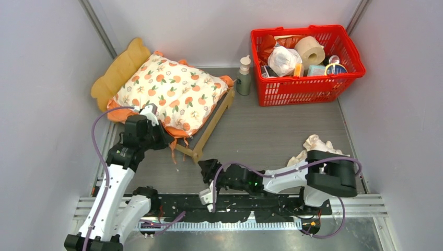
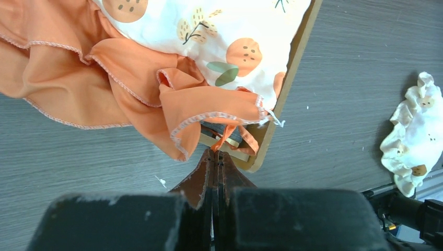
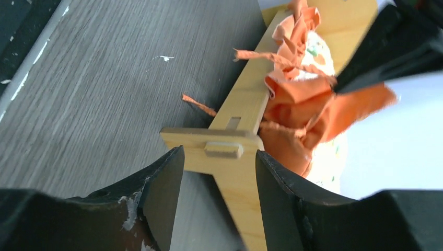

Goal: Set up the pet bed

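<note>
The wooden pet bed (image 1: 219, 112) stands at the left, its cushion (image 1: 167, 94) with orange print lying in it, orange frill and ties hanging over the front corner. My left gripper is shut at that corner, its tips at an orange tie (image 2: 248, 141); whether it pinches the tie is unclear. My right gripper is open in front of the frame's front corner post (image 3: 190, 146), with the wooden corner joint seen between its fingers. A small cream frilled pillow (image 1: 316, 144) lies at the right, partly behind the right arm.
A full red basket (image 1: 308, 91) stands at the back right, with a green pump bottle (image 1: 243, 81) beside it. The floor between bed and basket is mostly clear. Walls bound the area on the left, back and right.
</note>
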